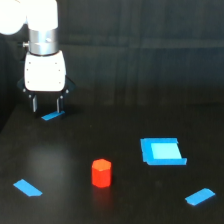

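Observation:
A red block (101,173) with a faceted outline stands on the black table in the lower middle of the camera view. To its right and farther back lies a light square pad (165,151) edged with blue. High at the left, well behind the block, is my gripper (46,104). Its two dark fingers point down and are spread apart, with nothing visible held between them.
Strips of blue tape mark the table at the lower left (27,188), lower right (200,197) and below my gripper (53,115). A dark curtain (150,60) hangs behind. Bare table separates block and pad.

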